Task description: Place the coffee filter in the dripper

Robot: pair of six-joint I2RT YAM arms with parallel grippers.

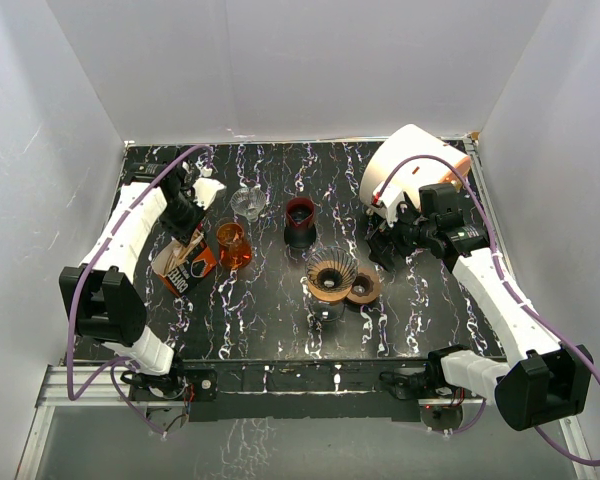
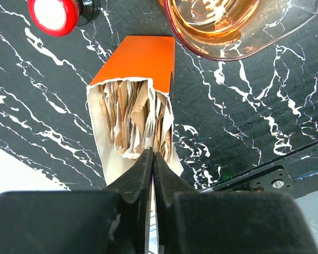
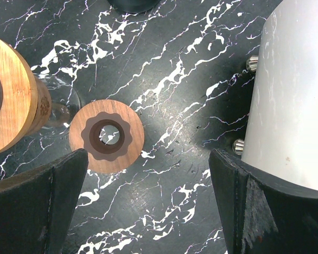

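Observation:
The orange filter box [image 2: 143,55] lies with its torn end open, and many brown and white coffee filters [image 2: 138,114] are packed inside. Both fingers of my left gripper are pressed together at the box's torn edge, over the filters; no filter shows between the tips. In the top view the box [image 1: 186,266] is at the left, under that gripper. The ribbed dripper [image 1: 331,270] with its wooden collar stands on a glass server at the middle front. My right gripper is open above bare table, to the right of a wooden ring [image 3: 107,136], holding nothing.
An amber glass [image 1: 234,245] stands right beside the box. Farther back are a clear glass piece [image 1: 248,203] and a dark red grinder-like cup [image 1: 300,220]. A large cream appliance [image 1: 415,170] fills the back right. The front centre-left table is clear.

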